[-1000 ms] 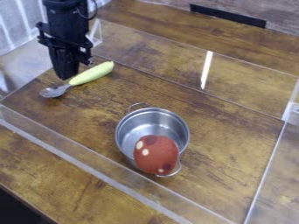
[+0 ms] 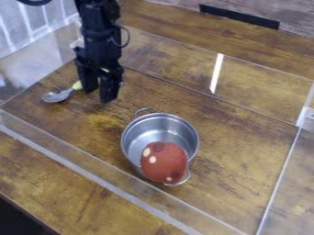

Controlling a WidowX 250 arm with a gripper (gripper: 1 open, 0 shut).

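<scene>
My gripper (image 2: 98,84) is at the upper left, low over the wooden table, in front of a pale yellow-green object (image 2: 76,86) that it mostly hides. A silver spoon-like utensil (image 2: 57,95) lies just left of it. The fingers are somewhat apart.
A metal pot (image 2: 157,125) with wire handles stands right of centre, a red spotted lid or ball (image 2: 163,162) at its front. Clear panels edge the table at left and right. The wood at the back and right is largely clear.
The gripper has come down and toward the camera from the back left, now covering most of the yellow-green object. The pot has not moved.
</scene>
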